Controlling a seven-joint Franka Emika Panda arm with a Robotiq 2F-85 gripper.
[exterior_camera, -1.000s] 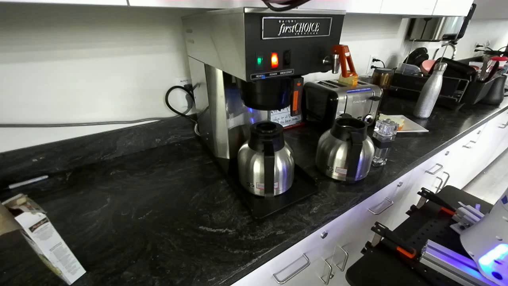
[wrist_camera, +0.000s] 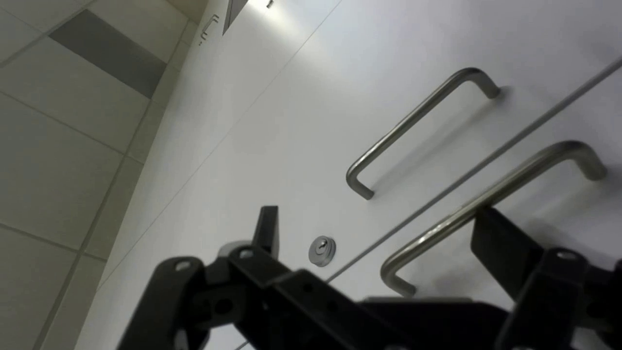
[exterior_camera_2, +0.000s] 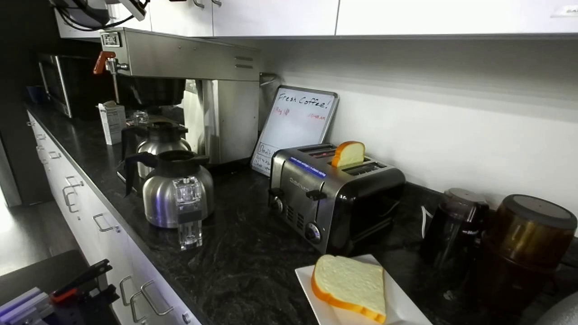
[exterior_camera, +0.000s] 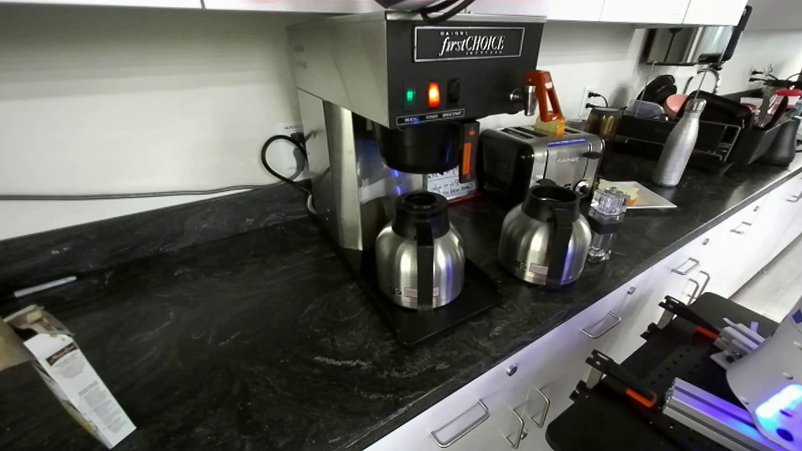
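Observation:
In the wrist view my gripper is open, its two dark fingers wide apart with nothing held between them. It faces white cabinet doors with two metal bar handles. The lower handle (wrist_camera: 449,224) runs across the right finger's tip; whether they touch, I cannot tell. Further up, the other handle (wrist_camera: 420,119) is clear of both fingers. A round lock (wrist_camera: 321,251) shows between the fingers. Only a piece of the arm (exterior_camera_2: 89,13) with its cables shows at the top of exterior view 2; the gripper itself is hidden there.
Below the upper cabinets stands a coffee maker (exterior_camera: 342,60), with one steel carafe (exterior_camera: 443,263) on its base and another carafe (exterior_camera: 519,240) beside it. A toaster (exterior_camera_2: 303,189) holds a bread slice (exterior_camera_2: 348,154). More bread (exterior_camera_2: 349,284) lies on a white plate (exterior_camera_2: 403,303).
A grey part of the arm has come into view at the top edge of exterior view 1, and its cables have shifted slightly. The countertop objects look unmoved.

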